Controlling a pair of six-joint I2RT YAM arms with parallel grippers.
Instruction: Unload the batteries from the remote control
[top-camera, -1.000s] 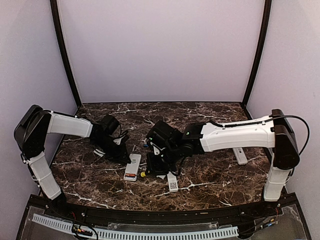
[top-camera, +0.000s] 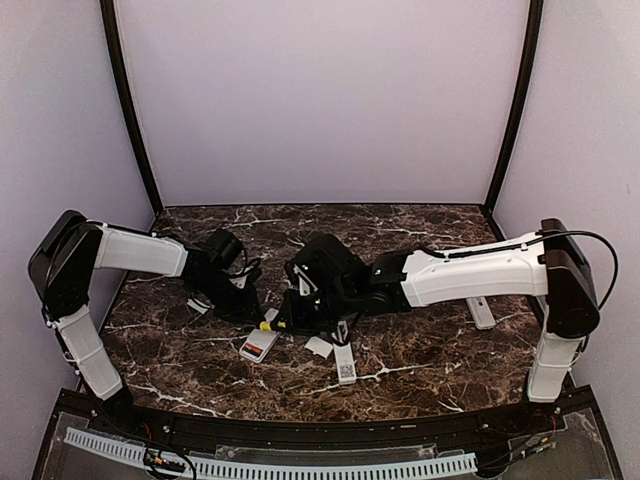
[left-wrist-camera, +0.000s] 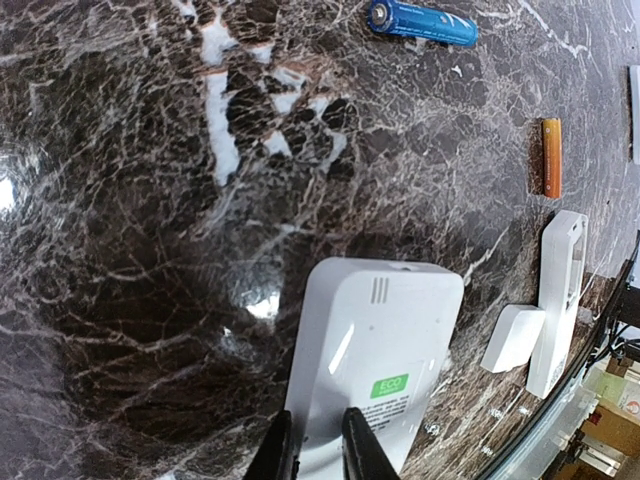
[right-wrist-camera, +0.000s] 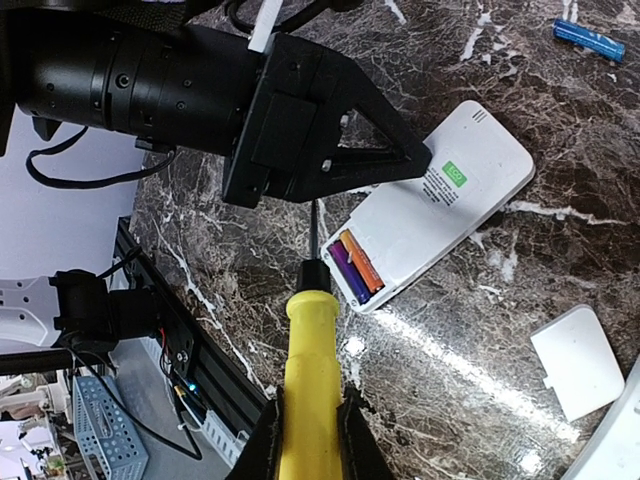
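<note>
A white remote control (right-wrist-camera: 425, 215) with a green ECO label lies face down on the dark marbled table. Its battery bay is uncovered, and a purple battery (right-wrist-camera: 347, 270) and an orange battery (right-wrist-camera: 362, 262) lie side by side in it. Shut across the remote's edge is my left gripper; the right wrist view shows that arm over the remote's side. My right gripper is shut on a yellow-handled screwdriver (right-wrist-camera: 312, 345). The thin dark shaft of the tool points toward the left gripper, beside the open bay, and I cannot tell whether its tip touches anything.
A blue battery (left-wrist-camera: 425, 22) and a loose orange battery (left-wrist-camera: 551, 158) lie apart on the table. The small white cover (right-wrist-camera: 578, 360) rests beside another white device (left-wrist-camera: 558, 300). A further white object (top-camera: 481, 312) lies at the right.
The remote's lower end has swung left, so it now lies tilted. My right gripper has moved slightly left and up with the screwdriver, now overlapping the remote. The left arm has hardly moved.
</note>
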